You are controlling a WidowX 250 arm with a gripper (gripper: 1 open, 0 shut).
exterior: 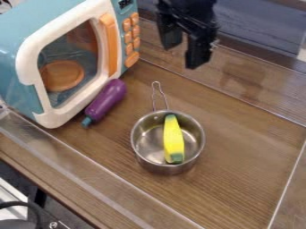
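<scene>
A black gripper [184, 43] hangs at the top above the back of the counter, its fingers apart with nothing visible between them. Below it, a steel pot [153, 148] with a wire handle holds a yellow, corn-like toy [174, 137] with green ends. A purple toy eggplant [106, 100] lies left of the pot, beside a light blue and white toy microwave [50, 109] with orange buttons and an orange plate inside.
The wooden counter [239, 161] is clear to the right of the pot and behind it. A grey-blue wall [269, 27] bounds the back. A dark cable [24, 206] is at the lower left, off the counter.
</scene>
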